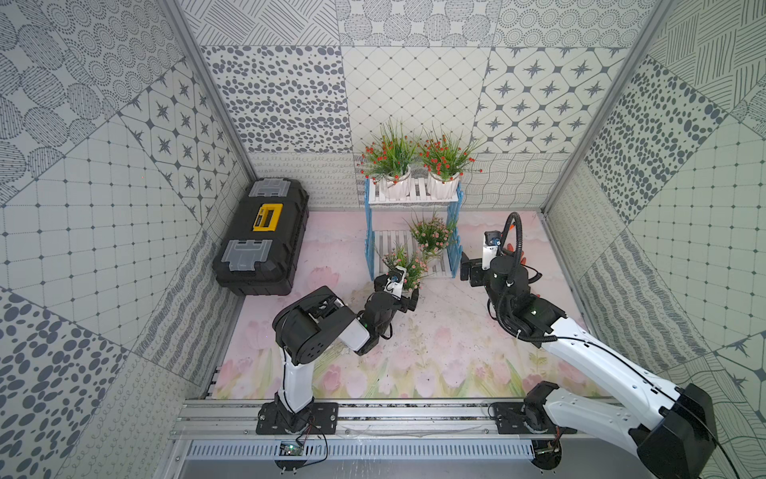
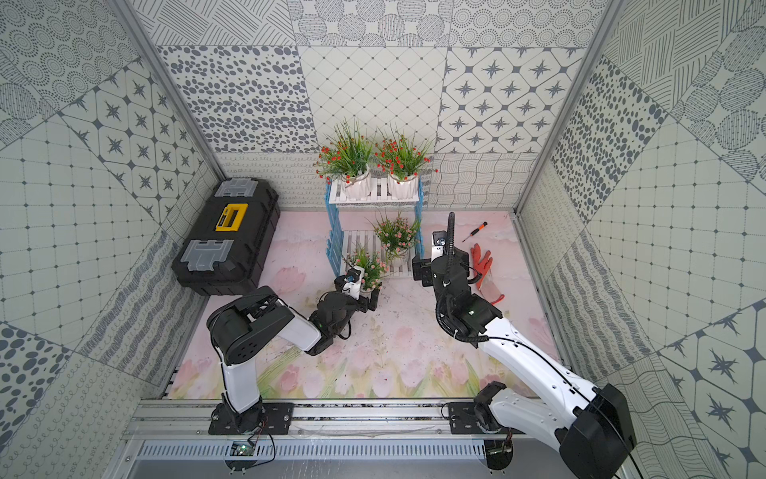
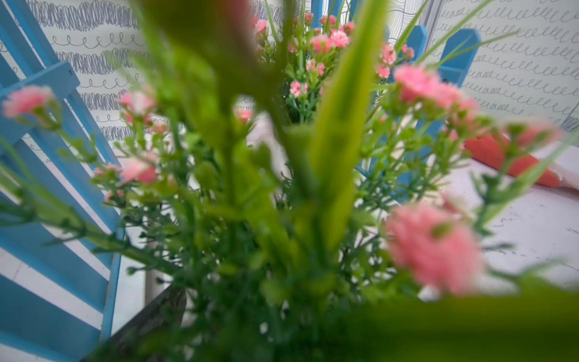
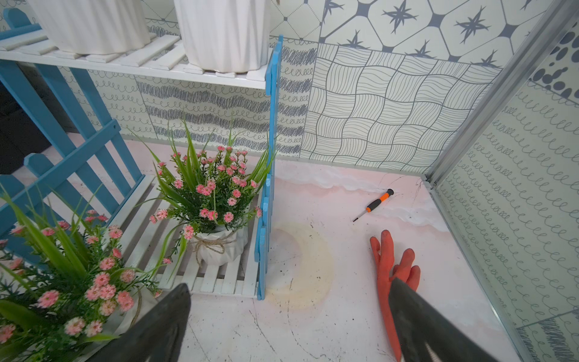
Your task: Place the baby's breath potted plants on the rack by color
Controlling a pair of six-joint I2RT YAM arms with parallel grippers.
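Two pots of red flowers, the left one [image 1: 391, 155] and the right one [image 1: 444, 157], stand on the top shelf [image 1: 419, 191] of the blue and white rack. Below, one pink-flowered pot [image 4: 220, 244] sits upright at the lower shelf's right. The other pink plant [image 2: 365, 266] is at the front left of that shelf; whether its base rests on the slats cannot be told. My left gripper [image 1: 399, 289] is open, close against this plant, whose blurred leaves fill the left wrist view and hide the fingers. My right gripper is open and empty, right of the rack.
A black toolbox [image 1: 263, 235] occupies the left side. Right of the rack lie a red glove [image 4: 386, 277] and a small screwdriver [image 4: 374, 204]. The front middle of the table is clear.
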